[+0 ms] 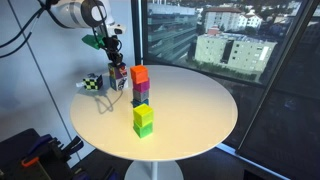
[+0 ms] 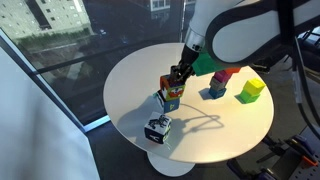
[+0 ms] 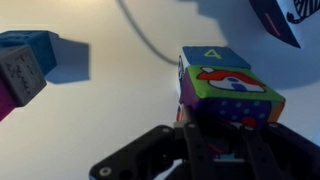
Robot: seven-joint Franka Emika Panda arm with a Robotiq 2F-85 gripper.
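A small stack of patterned blocks stands at the table's far left in exterior view 1. Its top block [image 3: 228, 92] carries a house picture and dotted edges; below it sits a blue block [image 3: 203, 56] marked 4. My gripper [image 1: 117, 67] is right at the top of this stack, pointing down. In exterior view 2 the gripper [image 2: 179, 75] overlaps the red-and-green top block [image 2: 171, 87]. Dark fingers reach the near side of the top block in the wrist view, but their grip on it is hidden.
Close to the stack lies a black-and-white patterned block [image 2: 157, 127]. A taller tower with an orange top block [image 1: 139, 74] stands to its right in exterior view 1. Nearer the front is a yellow block [image 1: 143, 113] on a green one. The table's right half [image 1: 200, 105] is clear.
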